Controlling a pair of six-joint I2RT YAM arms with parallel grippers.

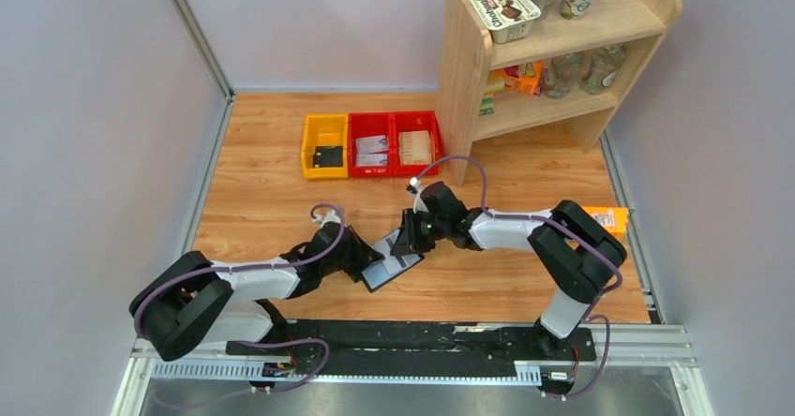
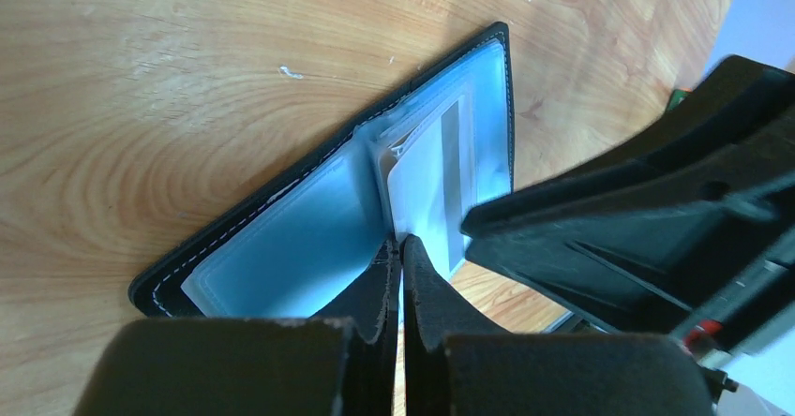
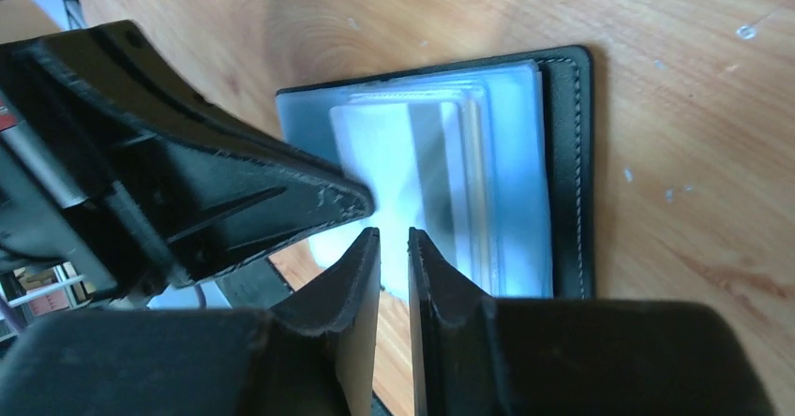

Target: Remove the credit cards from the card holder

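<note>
The black-edged card holder [image 1: 382, 274] lies opened flat on the table between my two grippers. Its clear bluish sleeves hold a pale card with a grey stripe; in the right wrist view the same card [image 3: 389, 163] looks like the top of a small stack. My left gripper is shut, its tips against the near edge of the card; whether a thin edge is pinched there is hard to see. Over the holder from the right, my right gripper stands slightly open, a narrow gap between its fingertips and nothing gripped.
Behind the holder stand a yellow bin [image 1: 307, 144] with dark cards and red bins [image 1: 394, 116] with pale cards and light wooden-coloured pieces. A wooden shelf [image 1: 459, 69] rises at the back right. An orange packet [image 1: 611, 217] lies at the right edge. Table around the holder is clear.
</note>
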